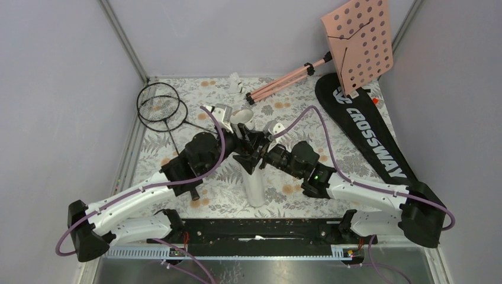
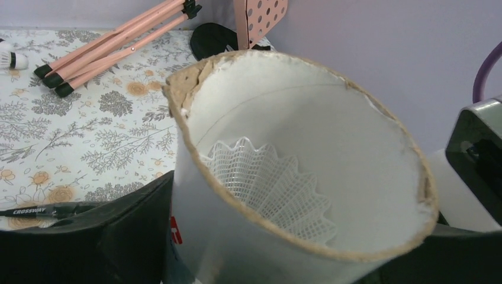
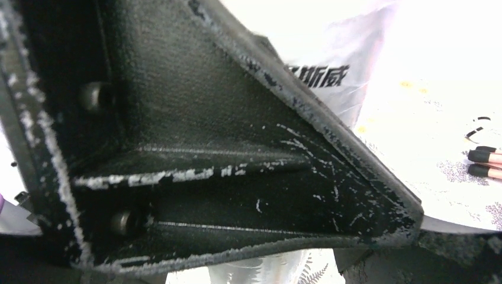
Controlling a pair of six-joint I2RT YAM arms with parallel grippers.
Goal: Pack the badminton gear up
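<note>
A white tube [image 1: 254, 188] runs between my two grippers in the top view, its lower body showing below them and its round mouth above. In the left wrist view the tube [image 2: 231, 236] fills the middle, mouth towards the camera, with a white shuttlecock [image 2: 266, 186] inside. My left gripper [image 1: 241, 142] and right gripper [image 1: 256, 155] cross at the tube. Dark fingers [image 2: 124, 236] flank it in the left wrist view. A large black part blocks much of the right wrist view; a pale, shiny surface and some patterned cloth show between the fingers below. Finger contact is hidden.
Two rackets [image 1: 163, 106] lie at the left. Loose shuttlecocks [image 1: 235, 83] sit at the back, beside a folded pink tripod [image 1: 287, 83]. A black CROSSWAY bag [image 1: 364, 124] lies at right, near a pink perforated board [image 1: 358, 44]. Cloth left of the tube is fairly clear.
</note>
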